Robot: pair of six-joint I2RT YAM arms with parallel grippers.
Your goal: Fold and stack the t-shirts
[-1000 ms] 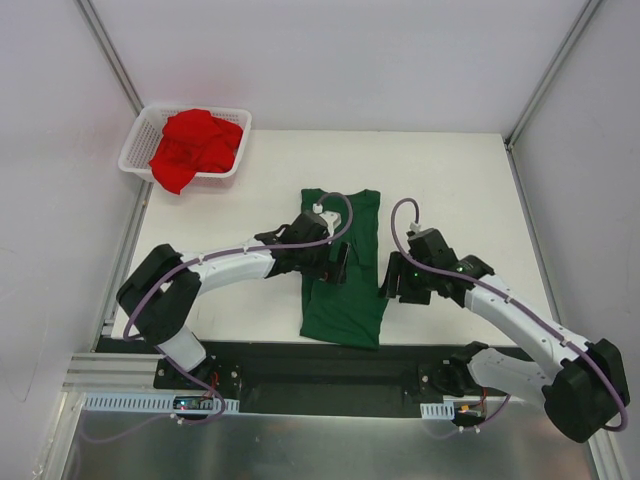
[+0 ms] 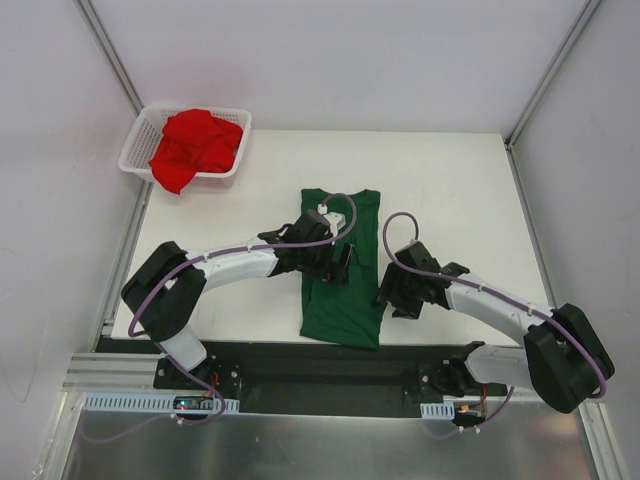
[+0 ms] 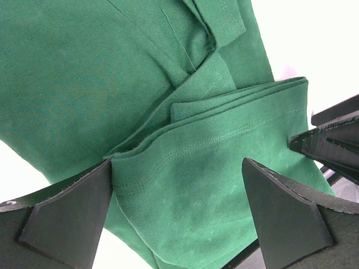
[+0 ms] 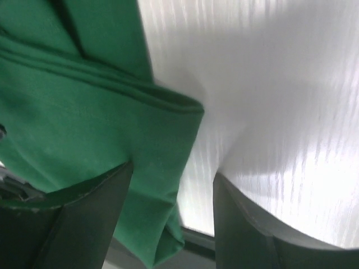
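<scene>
The green t-shirt (image 2: 342, 315) lies partly folded in the middle of the table, its lower end reaching the front edge. Over its middle, my left gripper (image 2: 340, 278) stands open; in the left wrist view a folded layer of the green shirt (image 3: 190, 190) lies between the fingers, the left fingertip touching its edge. At the shirt's right side is my open right gripper (image 2: 393, 305). In the right wrist view, one finger (image 4: 106, 202) is over the green cloth (image 4: 160, 140) and the other finger (image 4: 235, 218) is over bare table.
A white basket (image 2: 135, 150) at the back left holds crumpled red cloth (image 2: 198, 145). The table (image 2: 450, 180) is clear at the back and right. A dark gap (image 2: 330, 385) runs along the front edge.
My right gripper has come down and slightly toward the front, at the shirt's right side. The left arm shifted slightly right. The shirt looks unchanged.
</scene>
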